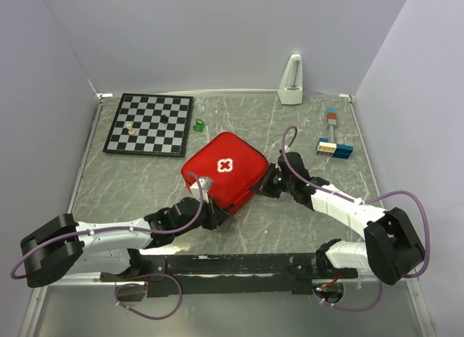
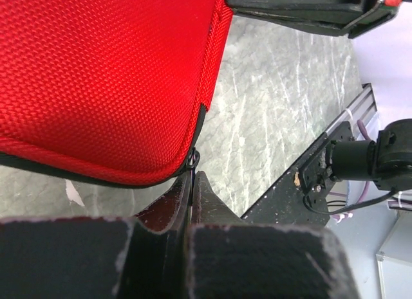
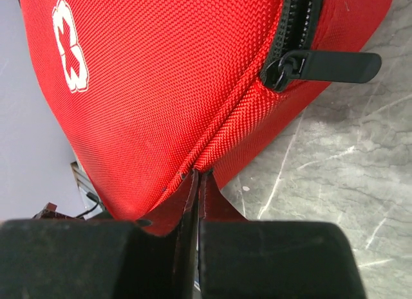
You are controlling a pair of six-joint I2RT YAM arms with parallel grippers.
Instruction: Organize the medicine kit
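Observation:
A red zipped medicine bag with a white cross lies closed and angled at the table's centre. At its near corner, my left gripper is shut on the zipper pull; only the pull's small ring shows above the fingertips, and the rest is hidden between them. My right gripper is shut against the bag's right-hand edge, its tips touching the red fabric, with nothing visible between them. Another black zipper pull hangs free off the bag's side, apart from the right fingers. The bag's contents are out of sight.
A checkered board with a few small pieces lies at the back left, a green item beside it. A white metronome stands at the back. Coloured blocks sit at the right. Clear table lies around the bag.

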